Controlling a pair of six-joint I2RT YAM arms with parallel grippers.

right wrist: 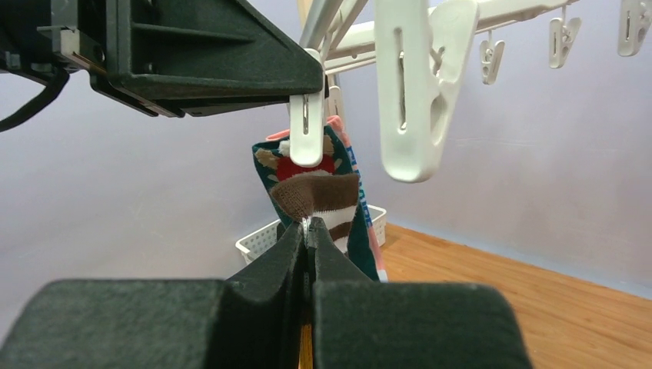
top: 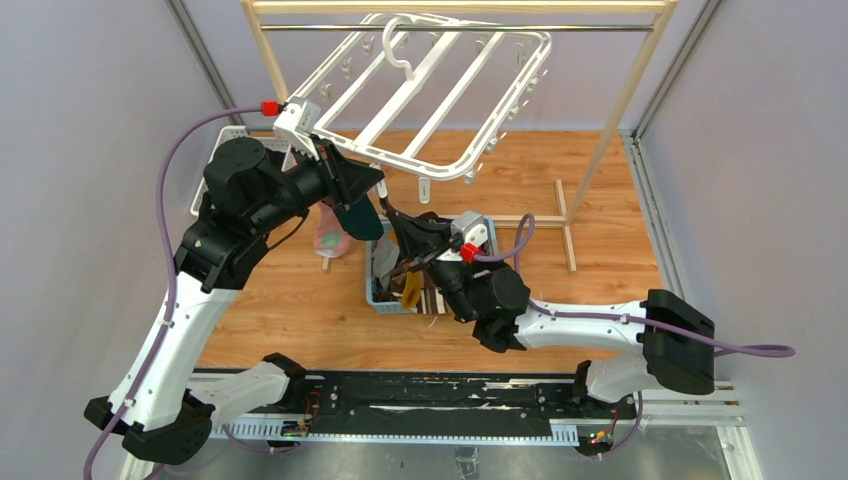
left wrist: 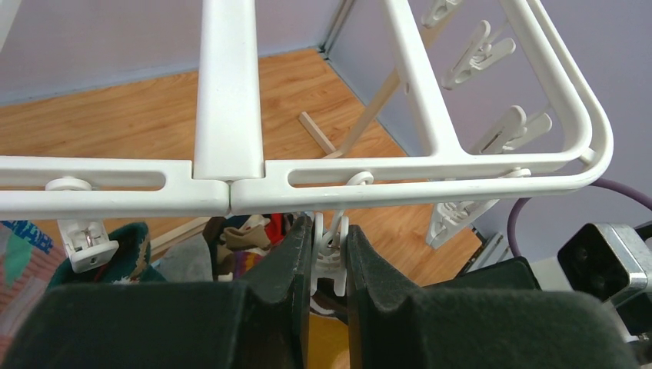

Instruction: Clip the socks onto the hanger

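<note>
The white hanger (top: 420, 90) hangs from the rod. At its front edge my left gripper is shut on a white clip (right wrist: 307, 131). Just below that clip, my right gripper is shut on the cuff of a sock (right wrist: 315, 194), brown with white stripes. The cuff stands up above the fingertips, close under the clip but apart from it in this view. A mustard part (left wrist: 327, 342) hangs below. Whether the clip's mouth is spread cannot be made out. A dark green patterned sock (top: 360, 218) and a pink sock (top: 332, 232) hang farther left.
Another white clip (right wrist: 419, 92) dangles to the right of the held one, near my right gripper. A blue basket (top: 390, 307) with several socks stands below. A white basket (top: 205, 185) sits at the back left. The floor at right is free.
</note>
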